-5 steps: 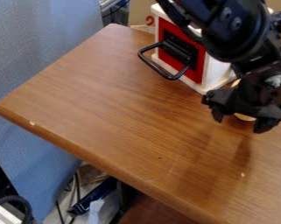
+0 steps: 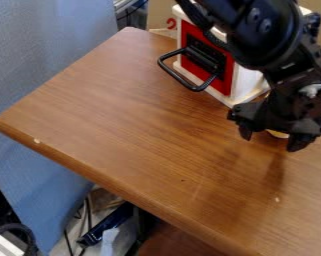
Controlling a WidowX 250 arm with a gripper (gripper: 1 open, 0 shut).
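A black robot arm reaches down from the top right, its gripper (image 2: 272,128) hanging low over the wooden table (image 2: 136,130) at the right side. I cannot tell whether the gripper is open or shut. Behind it stands a white and red box (image 2: 219,72) with a black bar handle (image 2: 176,72) sticking out to the left. A pale item shows partly behind the gripper, mostly hidden.
The middle and left of the table are bare. A blue-grey fabric panel (image 2: 36,90) runs along the table's left edge. Cables and loose items lie below the table at the lower left.
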